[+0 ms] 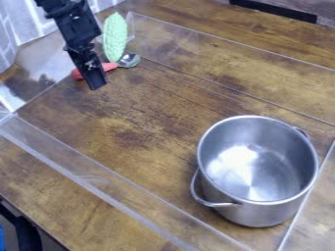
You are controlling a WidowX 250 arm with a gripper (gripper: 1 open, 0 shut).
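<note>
My black gripper [90, 75] is at the upper left, tilted down over a red-handled utensil [110, 67] that lies on the wooden surface, with a shiny metal end [128, 61] to the right. Just behind stands a pale green corn-like object [114, 35]. The fingers are small and dark here, so I cannot tell whether they are open or shut.
A large steel pot [256, 169] with side handles stands at the lower right. The middle of the wooden counter [157, 118] is clear. Clear plastic edging runs along the left and front.
</note>
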